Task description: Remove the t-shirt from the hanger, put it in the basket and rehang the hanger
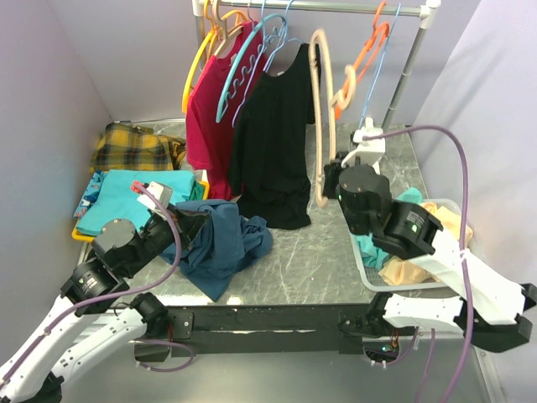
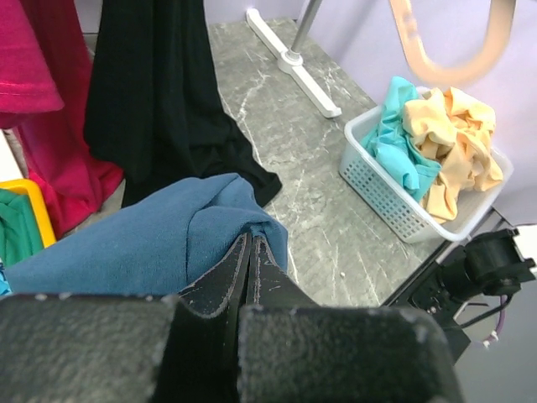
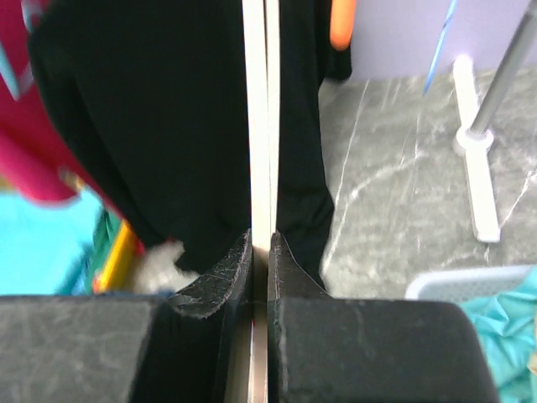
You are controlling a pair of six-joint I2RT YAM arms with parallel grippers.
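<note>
A blue t-shirt [image 1: 220,250] lies crumpled on the grey table. My left gripper is shut at this cloth, its fingertips against a fold; whether any cloth is between them is hard to tell. My right gripper is shut on a beige hanger [image 1: 319,134] with no garment on it, held upright just in front of the rail, near a black shirt [image 1: 273,168] that hangs beside a red one [image 1: 210,117].
A rail [image 1: 340,7] carries several coloured hangers. A yellow-rimmed basket with folded cloths [image 1: 134,201] stands at the left, a white basket [image 1: 367,269] of cloths at the right. Bare table [image 1: 302,269] lies in the middle front.
</note>
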